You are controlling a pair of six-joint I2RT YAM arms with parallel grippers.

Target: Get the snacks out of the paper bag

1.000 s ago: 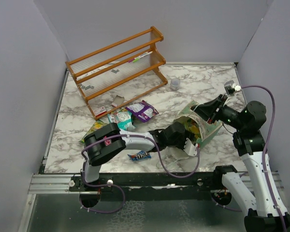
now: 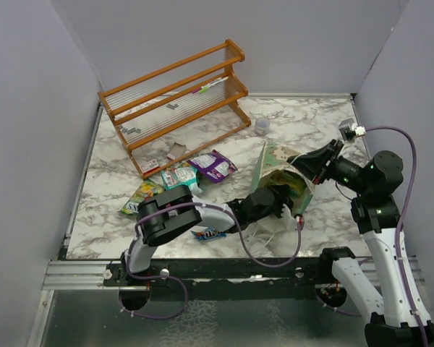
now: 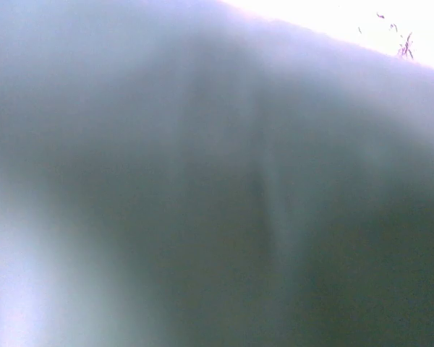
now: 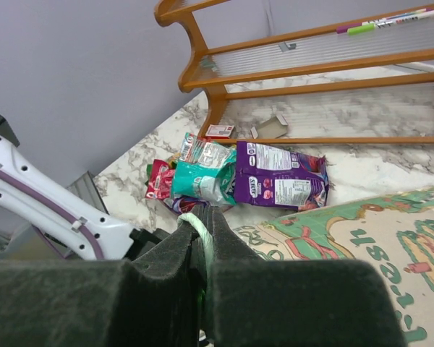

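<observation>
The printed paper bag (image 2: 273,159) lies on its side at centre right, its mouth toward the front with yellow inside. My left gripper (image 2: 283,206) reaches into that mouth, its fingers hidden; the left wrist view is a blurred, dim close-up. My right gripper (image 2: 311,166) is shut on the bag's upper edge or close at it, a pale green strip (image 4: 206,242) showing at its fingers. Snack packs lie left of the bag: purple (image 2: 215,166), teal (image 2: 177,176), yellow-green (image 2: 139,195) and blue (image 2: 206,235).
A wooden shelf (image 2: 175,139) with markers and small boxes stands at the back. A clear cup (image 2: 262,125) is behind the bag. The table is free along the far left.
The bag has shifted and its top stands further back and left. My left arm has moved slightly within the mouth; the right arm has moved slightly right. My left gripper has closed inside the bag without catching the yellow snack, and its fingers are empty.
</observation>
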